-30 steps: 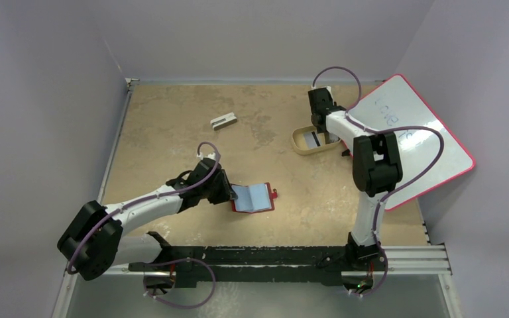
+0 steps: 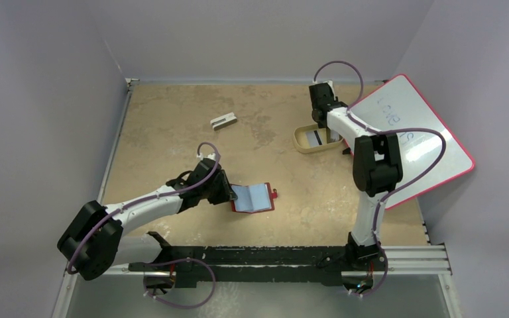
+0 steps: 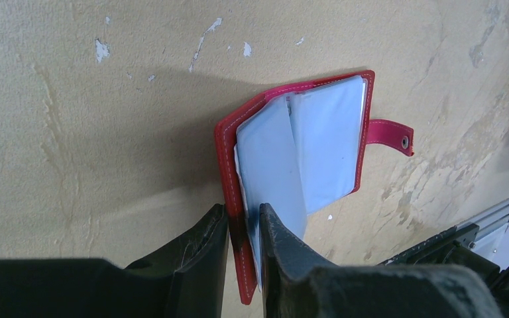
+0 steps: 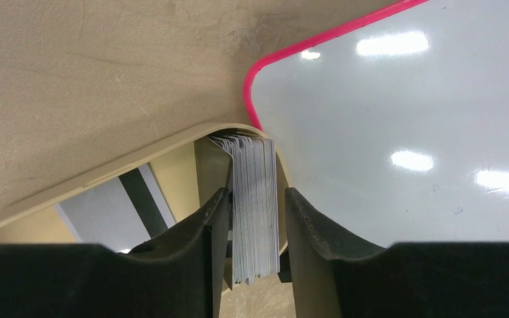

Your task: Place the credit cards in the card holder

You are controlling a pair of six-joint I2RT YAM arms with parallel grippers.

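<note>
The card holder (image 2: 252, 198) lies spread on the table, with a red cover and pale sleeves. In the left wrist view, its near red edge (image 3: 237, 218) and a raised sleeve (image 3: 268, 159) stand between the parted fingers of my left gripper. Whether both fingers press on them is hard to tell. Over at the right, a stack of white cards (image 4: 255, 205) stands on edge at the end of a tan box (image 4: 106, 169). My right gripper is part open around the stack, with a narrow gap beside its right finger.
A whiteboard (image 2: 414, 139) with a red rim lies right of the box, close to its end. More pale cards with a dark strip (image 4: 142, 199) are in the box. A small white object (image 2: 223, 121) sits at the back left. The table's middle is clear.
The tan box has shifted slightly right over the last second, along with a slight movement of my right gripper. My left arm and the card holder look unchanged.
</note>
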